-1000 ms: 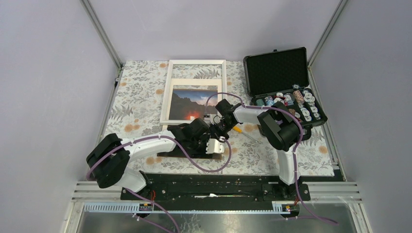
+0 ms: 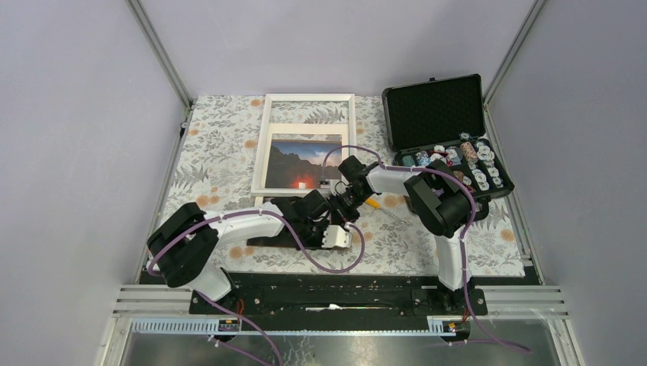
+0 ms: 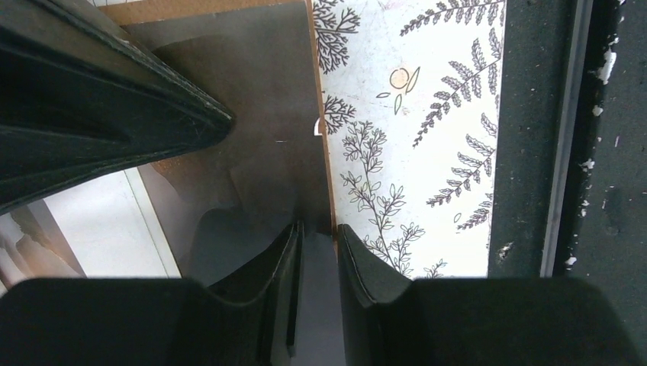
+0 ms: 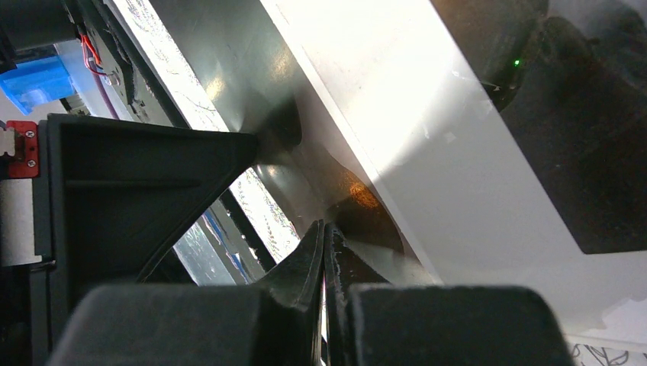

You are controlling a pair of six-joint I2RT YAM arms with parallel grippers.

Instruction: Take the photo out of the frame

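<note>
The photo, a sunset over mountains, lies with its white mat across the white frame. Nearer me is a dark glossy board with a thin brown edge, mostly covered by my arms in the top view. My left gripper stands part open over this board's front edge, which runs between its fingertips; I cannot tell whether they touch it. My right gripper is shut above the board, beside the white mat, and nothing shows between its fingers.
An open black case of poker chips stands at the right. A yellow-handled screwdriver lies beside my right gripper. Both grippers are very close together. The patterned tabletop is clear at the left.
My left arm has shifted slightly right and toward the table's front edge. The right arm, frame and photo look unmoved.
</note>
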